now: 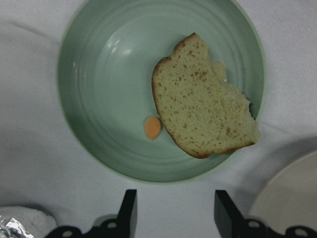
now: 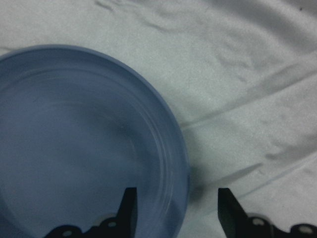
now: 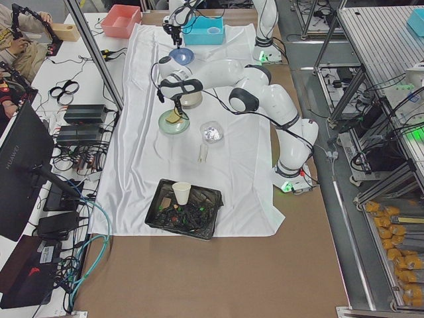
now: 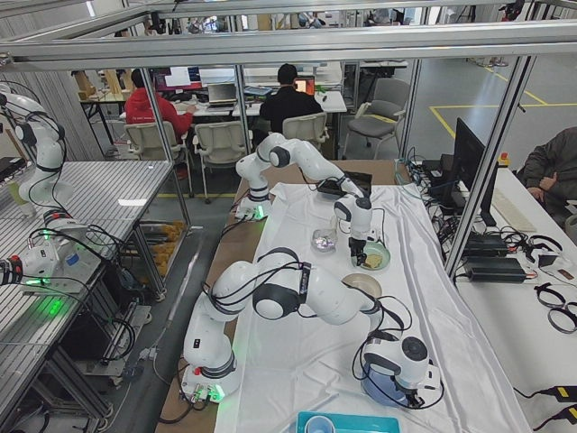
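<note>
A green plate [image 1: 104, 89] holds a bitten slice of bread [image 1: 198, 104] and a small orange oval piece [image 1: 152, 128]. My left gripper hangs over the cloth at the plate's near edge, open and empty. A cream plate [image 1: 292, 198] is at its lower right, crumpled foil [image 1: 22, 223] at its lower left. My right gripper is open above the right rim of a blue plate [image 2: 84, 148], with nothing between its fingers.
A black tray [image 3: 159, 218] with a white cup [image 3: 181, 192] lies at the front. A cyan bin [image 3: 205, 36] stands at the back, and a clear bag [image 3: 203, 152] lies mid-cloth. The front of the white cloth is partly taken up by the black tray.
</note>
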